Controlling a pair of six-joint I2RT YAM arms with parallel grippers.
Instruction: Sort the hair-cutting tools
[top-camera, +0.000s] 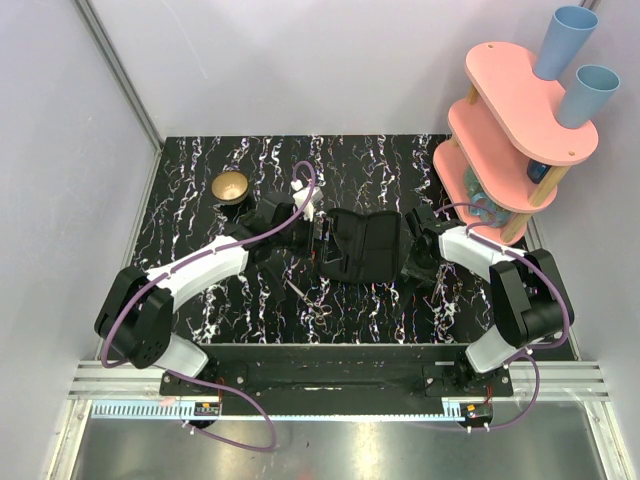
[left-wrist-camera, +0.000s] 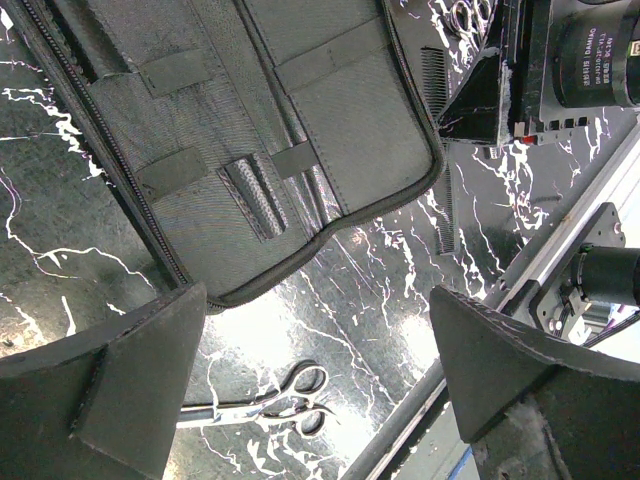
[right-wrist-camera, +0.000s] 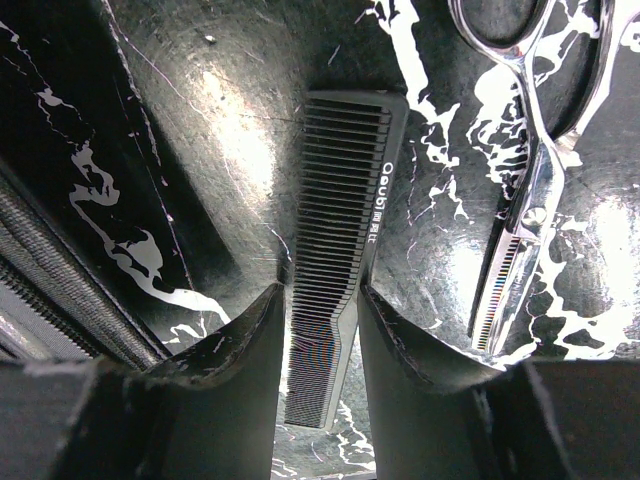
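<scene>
The black tool case (top-camera: 378, 248) lies unfolded in the middle of the table, its elastic loops (left-wrist-camera: 172, 172) showing in the left wrist view. Over its left side, my left gripper stands open with nothing between its fingers. My right gripper, to the right of the case, is shut on a dark comb (right-wrist-camera: 340, 190) lengthwise between its fingertips, close above the table. Toothed thinning scissors (right-wrist-camera: 528, 215) lie right of that comb. Another pair of scissors (left-wrist-camera: 285, 402) rests in front of the case.
A gold bowl (top-camera: 230, 187) sits at the back left. The pink tiered shelf (top-camera: 500, 130) with blue cups (top-camera: 588, 95) rises at the back right, near my right arm. Bare marble-patterned tabletop lies behind the case.
</scene>
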